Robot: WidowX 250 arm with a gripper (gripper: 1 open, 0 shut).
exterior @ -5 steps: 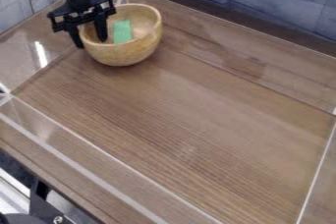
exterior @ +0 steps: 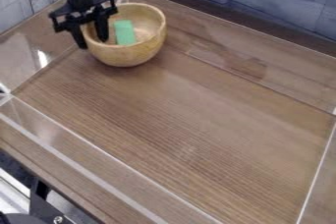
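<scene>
A wooden bowl (exterior: 129, 55) stands on the wooden table near the top left, with a green object (exterior: 125, 32) inside it. My black gripper (exterior: 82, 26) is at the bowl's left rim, its fingers reaching down over the rim. Whether it grips the rim or how far it is open is unclear at this size.
The table (exterior: 197, 130) is bare across the middle, right and front. Its edges show at the left, with dark floor at the lower left.
My gripper and the bowl have shifted slightly to the right compared with about a second ago. The green object remains in the bowl.
</scene>
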